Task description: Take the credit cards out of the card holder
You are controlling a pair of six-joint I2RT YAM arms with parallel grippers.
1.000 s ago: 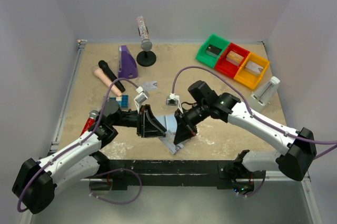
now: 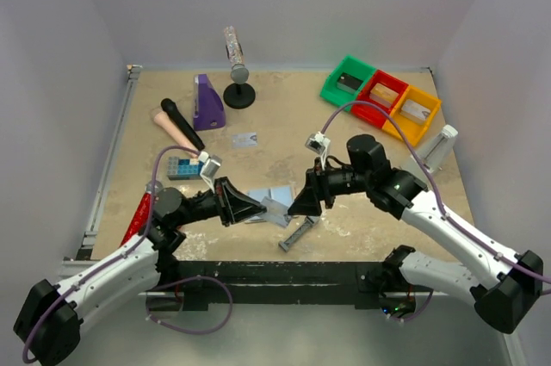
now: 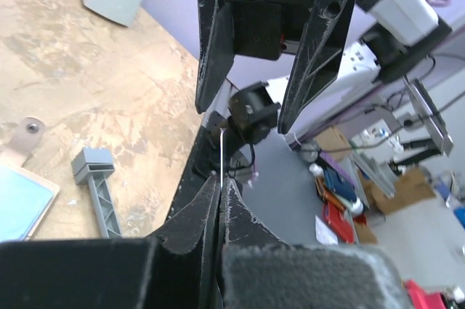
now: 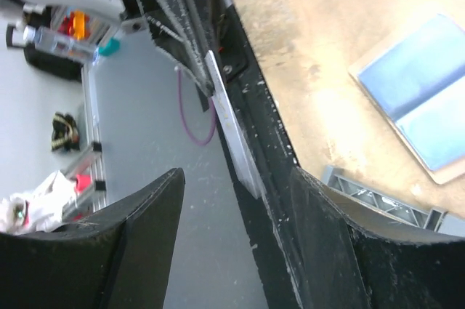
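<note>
My left gripper (image 2: 258,207) is shut on a thin pale card (image 2: 276,211), seen edge-on above its fingertips in the left wrist view and hanging upright in the right wrist view (image 4: 234,131). My right gripper (image 2: 300,209) stands open just beside the card, nothing between its fingers. Below lies a light blue flat piece with a pale border (image 4: 411,69), apparently the card holder; I cannot tell whether cards are in it.
A grey bar (image 2: 298,233) lies near the front edge. Coloured bins (image 2: 333,92) and a white device (image 2: 430,155) stand at right. Tools and a stand (image 2: 239,97) are at left and back.
Both grippers have moved apart: my left one left with the card, my right one back to the right, now open. The grey bar and blue piece are more exposed.
</note>
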